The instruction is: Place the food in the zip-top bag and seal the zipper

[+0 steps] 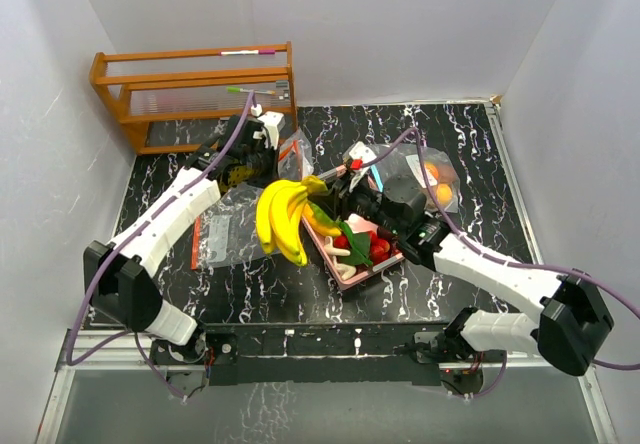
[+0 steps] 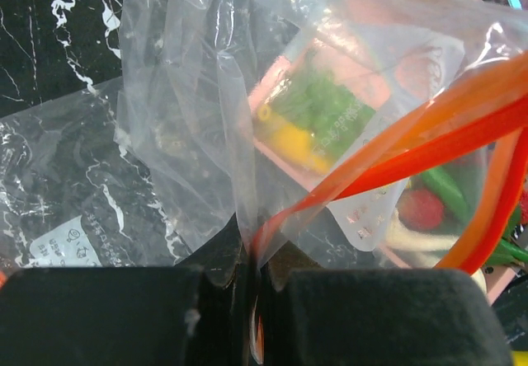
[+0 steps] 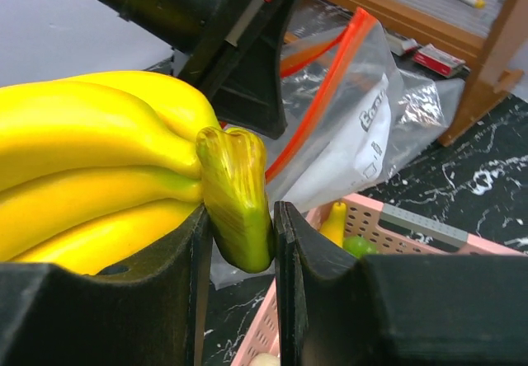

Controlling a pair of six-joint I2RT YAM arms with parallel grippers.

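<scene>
My right gripper [image 1: 338, 189] is shut on the stem of a yellow banana bunch [image 1: 282, 219] [image 3: 99, 168], held over a pink basket [image 1: 345, 276] [image 3: 404, 222] of vegetables. Just left of it, my left gripper [image 1: 268, 169] is shut on the rim of a clear zip top bag [image 2: 190, 69] [image 3: 363, 119] with an orange zipper [image 2: 437, 127]. The bag hangs upright-ish and crumpled, its orange edges partly spread.
Another bag [image 1: 230, 234] lies flat at the left of the black counter. A bag with orange items [image 1: 440, 189] is at the back right. A wooden rack [image 1: 200, 74] stands at the back left; walls enclose the sides.
</scene>
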